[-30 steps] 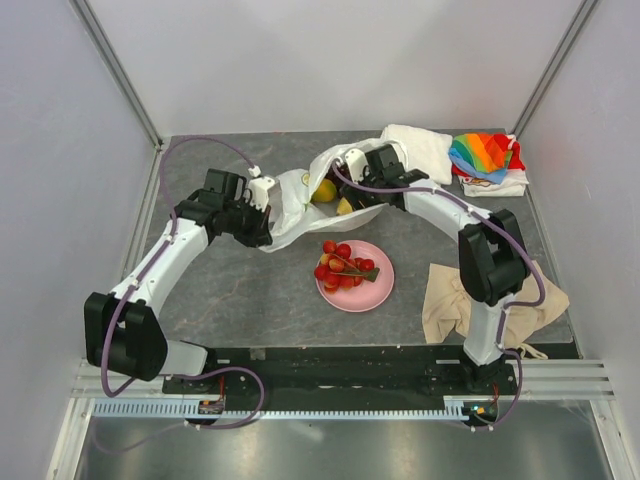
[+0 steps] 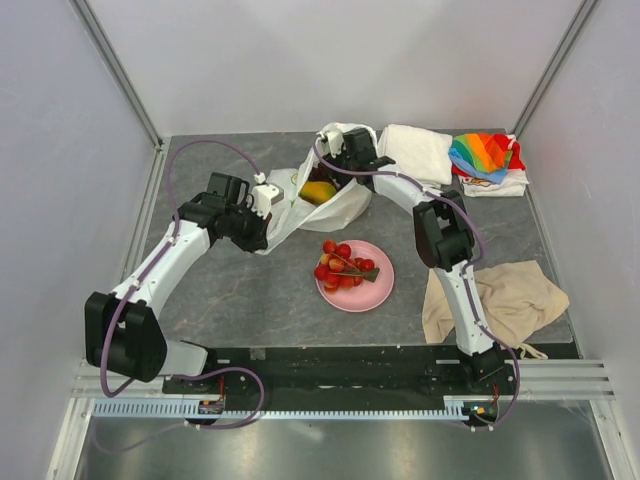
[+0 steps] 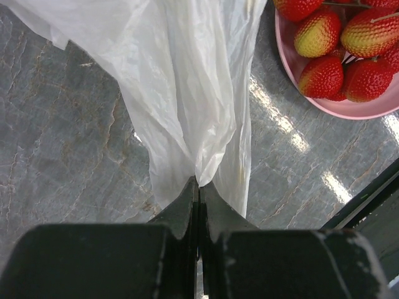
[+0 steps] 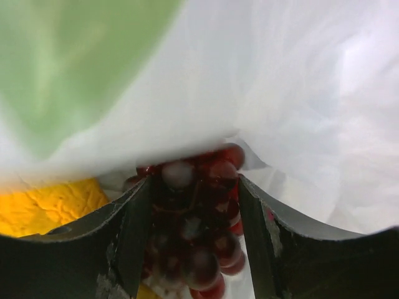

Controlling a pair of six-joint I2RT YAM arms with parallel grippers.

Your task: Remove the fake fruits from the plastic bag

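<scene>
A white plastic bag (image 2: 345, 211) lies open at the back middle of the table. Its near-left edge is pinched in my left gripper, which is shut on the plastic. Inside the bag are a yellow fruit (image 2: 318, 192) and a bunch of dark red grapes (image 4: 199, 218). My right gripper reaches into the bag with its fingers parted, one on each side of the grapes. Whether both fingers touch them I cannot tell. Blurred white plastic with a green patch (image 4: 81, 68) covers the upper part of the right wrist view.
On a pink plate (image 2: 382, 285) in front of the bag lies a bunch of red lychees (image 3: 321, 76). White towels (image 2: 418, 152) and a rainbow cloth (image 2: 486, 153) are at the back right, a beige cloth (image 2: 515, 300) at the front right. The front left is clear.
My right gripper has moved left and deeper into the bag, and the bag's right side has shifted left with it. The left gripper stays almost in place, still holding the bag's edge.
</scene>
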